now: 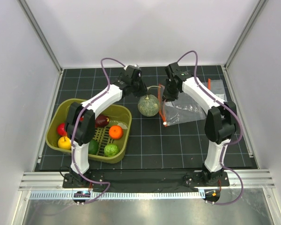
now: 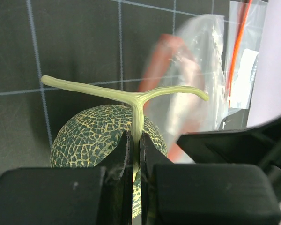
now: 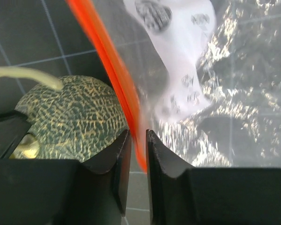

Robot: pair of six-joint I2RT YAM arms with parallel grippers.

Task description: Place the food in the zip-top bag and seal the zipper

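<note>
A green netted melon hangs just left of the clear zip bag, with my left gripper shut on its pale T-shaped stem. In the right wrist view the melon sits at the left, beside the bag's orange zipper edge. My right gripper is part open, its fingertips at that zipper edge; whether they hold it I cannot tell.
A yellow tub of fruit and vegetables, with an orange, cabbage and eggplant, stands at the lower left. Another bag lies at the right. The mat below the melon is clear.
</note>
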